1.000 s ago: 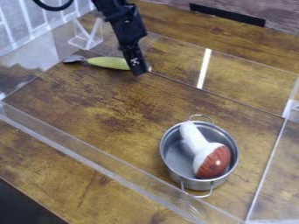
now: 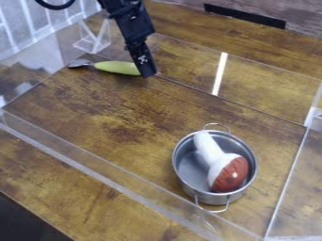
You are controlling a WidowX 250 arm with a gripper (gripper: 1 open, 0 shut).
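Note:
My black gripper point(image 2: 143, 66) reaches down from the top left, beside a yellow-green banana-shaped object point(image 2: 116, 67) lying on the wooden surface; whether its fingers touch it is hard to tell, and I cannot make out anything between them. A spoon-like metal utensil point(image 2: 79, 64) lies at the left end of that object. At the lower right, a steel pot point(image 2: 190, 175) holds a white item with a reddish-brown top point(image 2: 229, 173), lying tilted.
Clear plastic walls point(image 2: 70, 133) border the wooden work area point(image 2: 113, 113). The middle of the surface is free. A white strip point(image 2: 220, 73) stands out near the back right.
The gripper has shifted very slightly over the last second, staying beside the yellow-green object. The pot and its contents are unchanged.

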